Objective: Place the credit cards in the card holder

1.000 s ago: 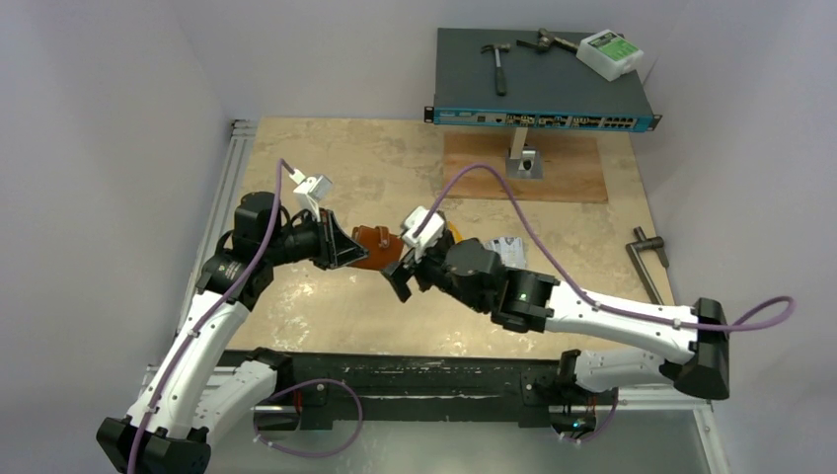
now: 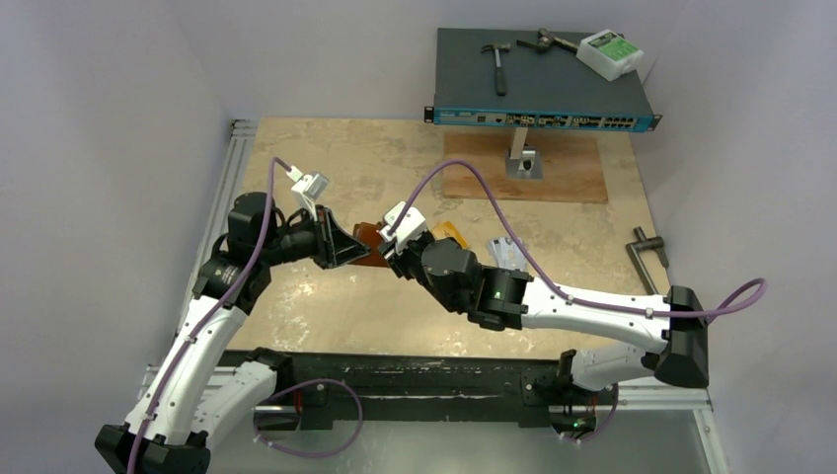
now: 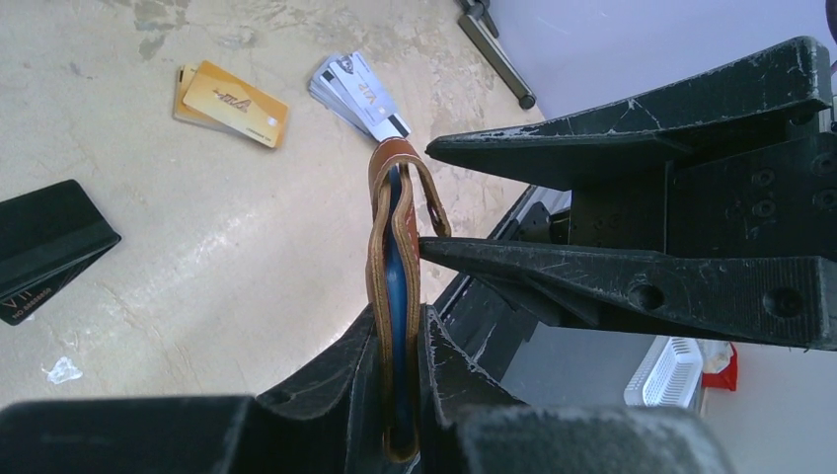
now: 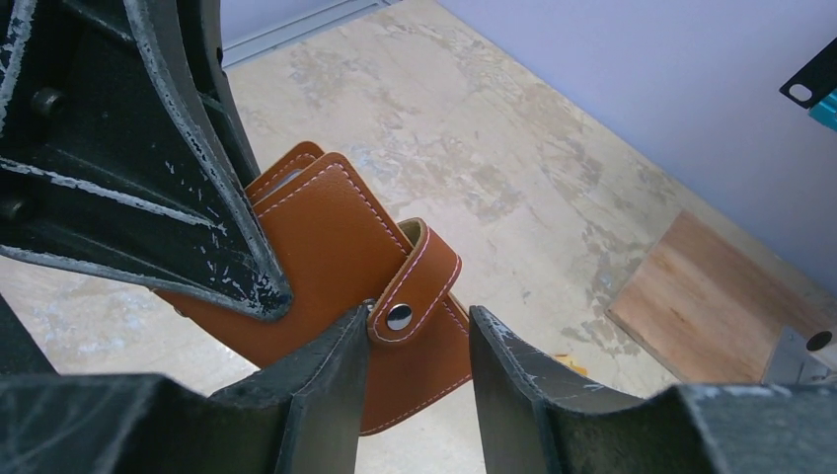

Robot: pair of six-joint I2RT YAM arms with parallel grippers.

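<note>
My left gripper (image 2: 363,253) is shut on a brown leather card holder (image 2: 368,241), held above the table. Edge-on in the left wrist view, the holder (image 3: 405,257) has something blue between its leather layers. Its strap (image 4: 422,283), with a metal snap, lies between the parted fingers of my part-open right gripper. In that view one fingertip seems to touch the strap's left side, while a gap shows on the right. On the table are gold cards (image 3: 235,104), overlapping silver-white cards (image 3: 363,94) and black cards (image 3: 54,237).
A grey rack device (image 2: 543,84) with hammers and a white box (image 2: 609,53) stands at the back, over a wooden board (image 2: 572,173). A dark tool (image 2: 646,259) lies at the right edge. The table's front left is clear.
The right gripper has moved left and its parted fingers have come around the holder's strap. The left gripper and holder stay almost in place.
</note>
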